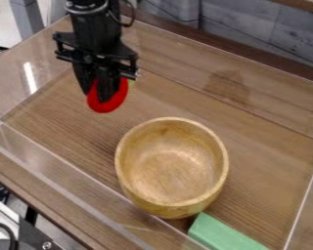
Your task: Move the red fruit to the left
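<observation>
The red fruit [109, 96] is in the left half of the view, with my gripper [105, 82] shut on its upper part. Black arm links rise above it to the top edge and cover what is behind. Whether the fruit touches the table or hangs just above it, I cannot tell.
A round wooden bowl [172, 181] stands empty in the lower middle, right of and nearer than the fruit. A green block [225, 234] lies at the bottom right. The brown table [250, 117] is otherwise bare on the right and around the fruit.
</observation>
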